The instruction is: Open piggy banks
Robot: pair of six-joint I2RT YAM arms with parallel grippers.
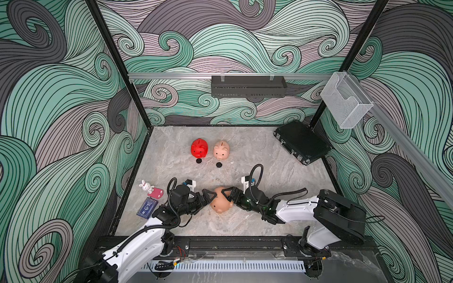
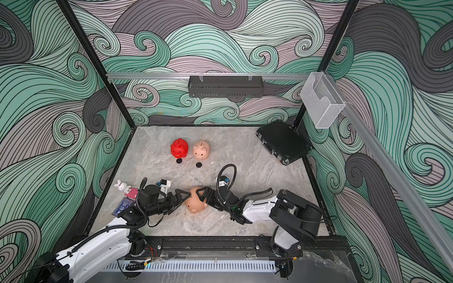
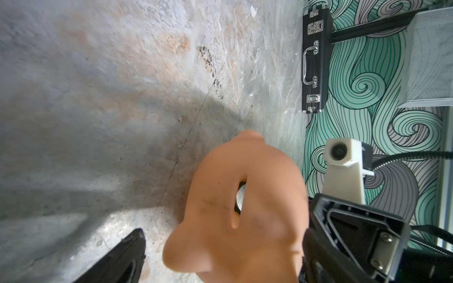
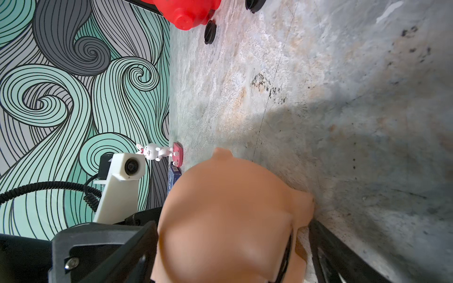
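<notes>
An orange piggy bank (image 1: pixel 220 203) lies at the front middle between my grippers, an oblong opening facing my left wrist camera. My left gripper (image 1: pixel 209 195) is open at its left side; in the left wrist view the pig sits between and ahead of the fingers. My right gripper (image 1: pixel 228 193) is open around the pig's upper right part, its fingertips either side of the body in the right wrist view. Further back stand a red piggy bank (image 1: pixel 199 147) and a pale pink one (image 1: pixel 221 149), a black round plug (image 1: pixel 198 160) in front of the red, another (image 1: pixel 219 165) before the pink.
A white rabbit figure (image 1: pixel 146 186) and a blue card-like item (image 1: pixel 146 207) lie at the left. A black case (image 1: pixel 301 142) is at the back right. A mesh basket (image 1: pixel 346 100) hangs on the right rail. The back left of the table is clear.
</notes>
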